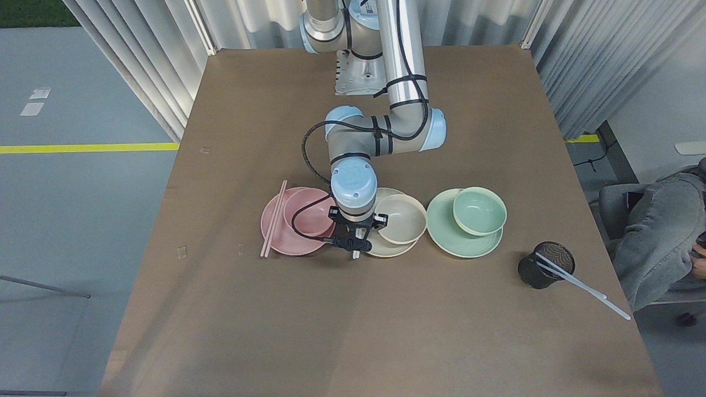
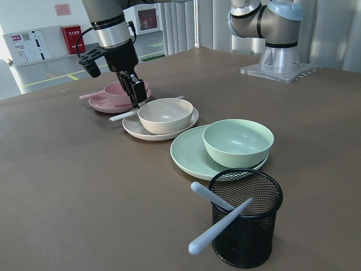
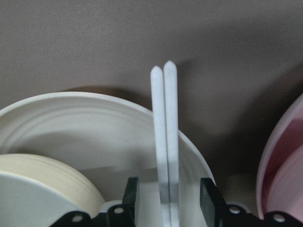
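Note:
My gripper is low over the cream plate (image 3: 80, 123), its two fingers open on either side of a pair of white chopsticks (image 3: 171, 118) that lie side by side across the plate, tips past its rim. In the front view the gripper (image 1: 357, 237) hides much of them. A cream bowl (image 1: 401, 218) sits on that plate, beside the gripper.
Left stand a pink plate and bowl (image 1: 309, 212) with pink chopsticks (image 1: 274, 218). Right are a green plate (image 1: 443, 228) and bowl (image 1: 480, 210). A black mesh cup (image 1: 534, 271) holds pale chopsticks (image 1: 592, 291). The front tabletop is clear.

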